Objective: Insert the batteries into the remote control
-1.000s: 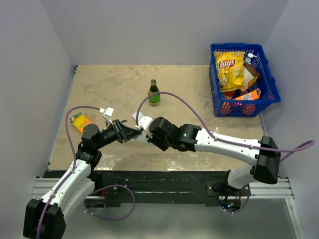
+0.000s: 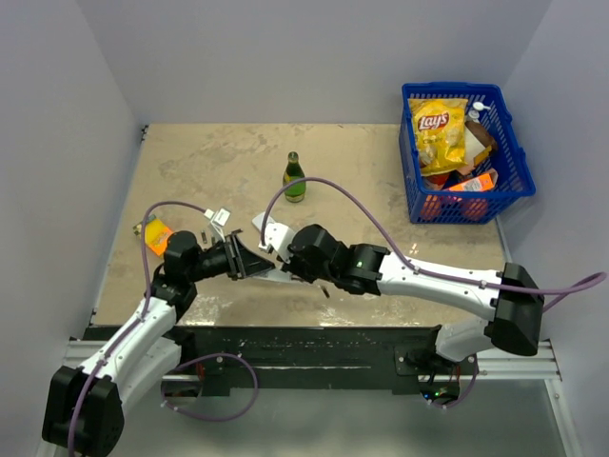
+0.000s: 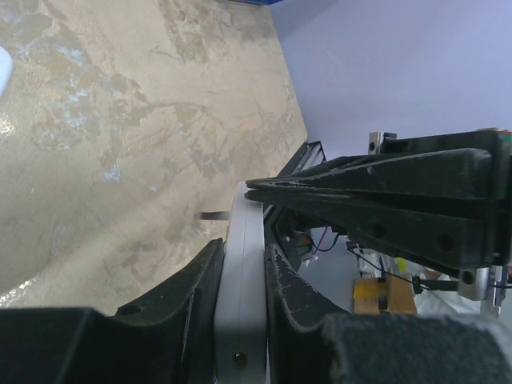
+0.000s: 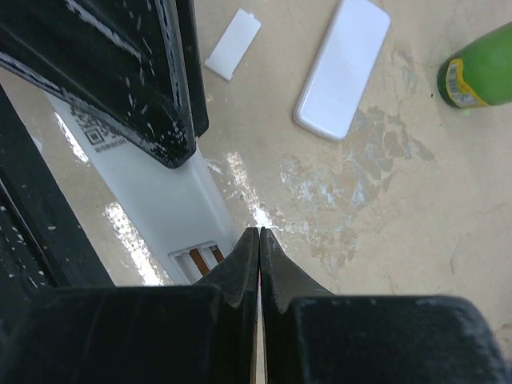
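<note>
A white remote is held by my left gripper, shut on it; in the left wrist view it runs edge-on between the fingers. In the right wrist view its battery compartment (image 4: 204,256) is open and empty, partly hidden by my right gripper, which is shut at that end with nothing seen between its fingertips. A white cover (image 4: 340,64) lies on the table behind. A small dark cylinder, probably a battery (image 2: 326,291), lies on the table near the front edge.
A green bottle (image 2: 294,181) stands behind the grippers, with a larger white device near the cover. A blue basket (image 2: 416,190) of snacks is at the back right, an orange-yellow pack (image 2: 158,238) at the left. The back left of the table is clear.
Both arms have shifted slightly toward the front and right, with the remote between them. A small dark cylinder now shows on the table below the right arm.
</note>
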